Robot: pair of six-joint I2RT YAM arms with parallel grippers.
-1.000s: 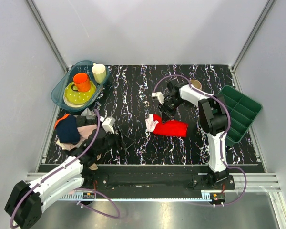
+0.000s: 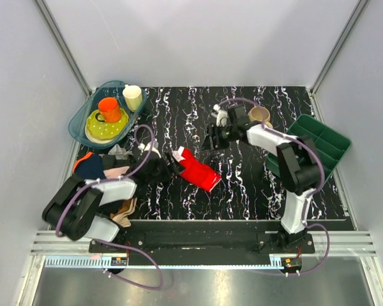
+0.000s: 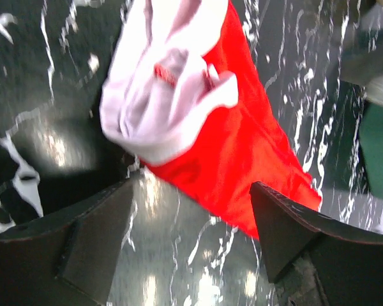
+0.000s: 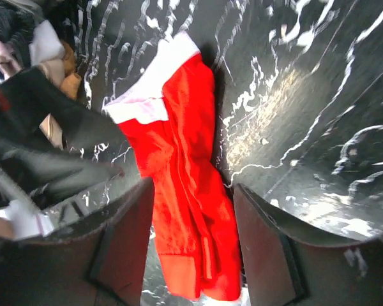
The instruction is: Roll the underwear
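The red underwear [image 2: 199, 173], folded into a long strip with a pale pink-white waistband [image 3: 172, 102], lies slantwise on the table's middle. Its white end points to the back left in the top view. At that end's left side my left gripper [image 2: 177, 167] hovers, partly open, and the red fabric shows between its fingers. Past the strip's right side, toward the back, is my right gripper [image 2: 210, 141], also partly open. In the right wrist view the right gripper frames the red fabric [image 4: 191, 204] from above without visibly gripping it.
A blue tub [image 2: 83, 115] with cups and a plate stands at the back left. Folded clothes [image 2: 92, 169] are piled below it, beside the left arm. A tan mug [image 2: 259, 115] and a green divided tray [image 2: 325, 143] are on the right. The front centre is clear.
The underwear has shifted left and turned more slantwise. My right gripper was over it and has moved off toward the back; the left arm has swung in toward its white end.
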